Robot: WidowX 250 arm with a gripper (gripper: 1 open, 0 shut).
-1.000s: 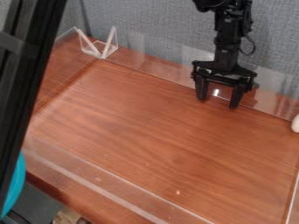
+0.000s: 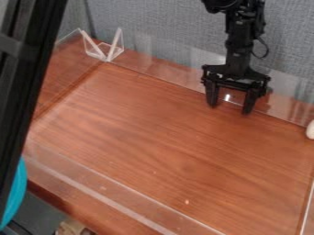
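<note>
My black gripper [image 2: 229, 99] hangs at the back of the wooden table [image 2: 160, 161], right of the middle, low by the clear rear wall. Its two fingers point down and stand apart, with no object clearly visible between them apart from a small bright spot behind.
A white wire-like corner piece [image 2: 103, 50] stands at the back left. A white object [image 2: 309, 130] is cut off at the right edge. Clear low walls border the table. A black post [image 2: 25, 83] blocks the left side. The table surface is otherwise clear.
</note>
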